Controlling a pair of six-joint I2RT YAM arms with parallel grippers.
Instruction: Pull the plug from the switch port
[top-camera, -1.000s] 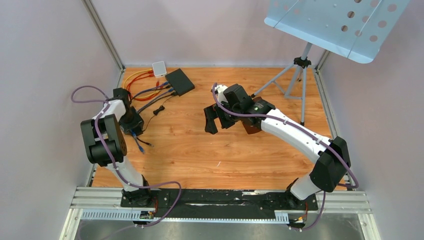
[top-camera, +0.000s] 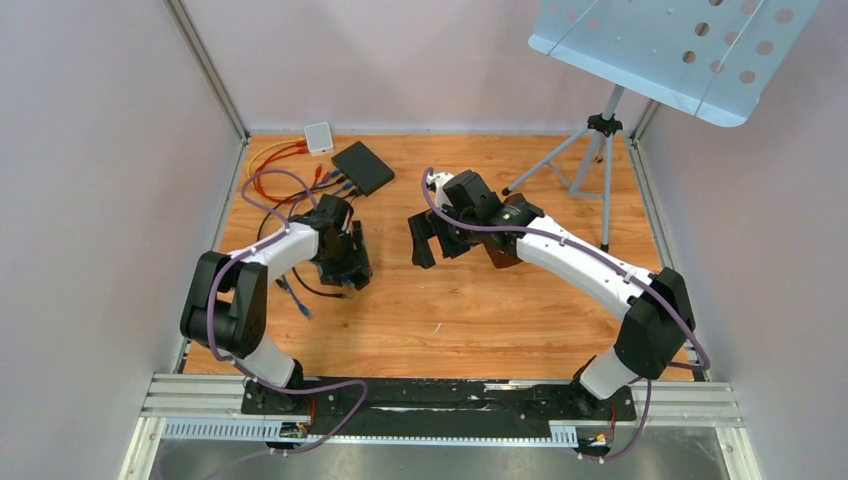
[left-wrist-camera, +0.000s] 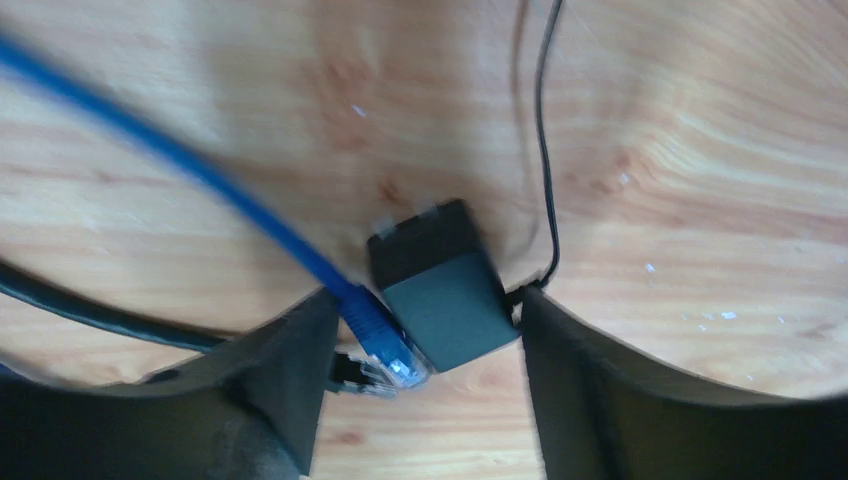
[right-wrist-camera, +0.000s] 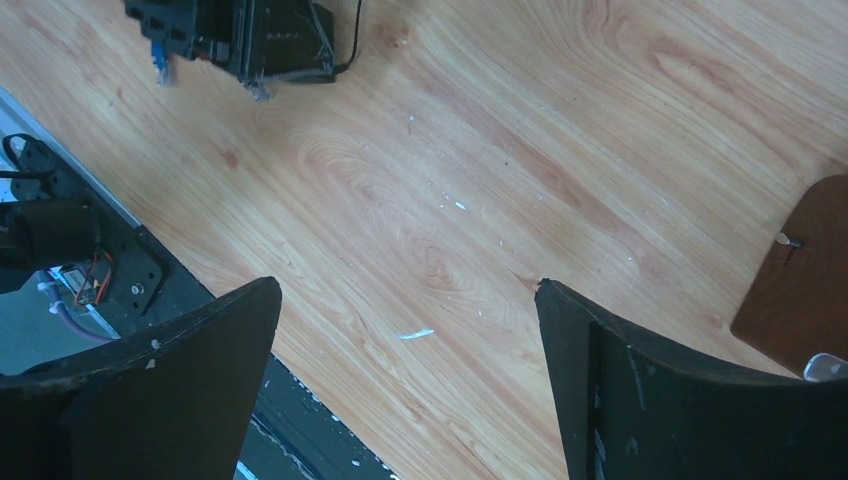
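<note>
The black switch (top-camera: 363, 167) lies at the back left, with blue and black cables running from its front edge. My left gripper (top-camera: 350, 270) hangs low over the table in front of it. In the left wrist view, a small black block (left-wrist-camera: 447, 290) and a blue cable's plug (left-wrist-camera: 385, 340) lie between the left fingers; whether these grip them is unclear. A black cable's connector (left-wrist-camera: 360, 375) sits beside the left finger. Further right my right gripper (top-camera: 420, 243) is open and empty, well away from the switch.
A white box (top-camera: 319, 138) and looped orange and yellow cables (top-camera: 268, 170) lie behind the left arm. At the right stand a tripod (top-camera: 605, 180) and a brown object (right-wrist-camera: 800, 280). The middle front of the table (top-camera: 440, 310) is free.
The left gripper has moved to the right and slightly forward, and the loose ends of the blue and black cables have shifted with it. The right arm has hardly moved.
</note>
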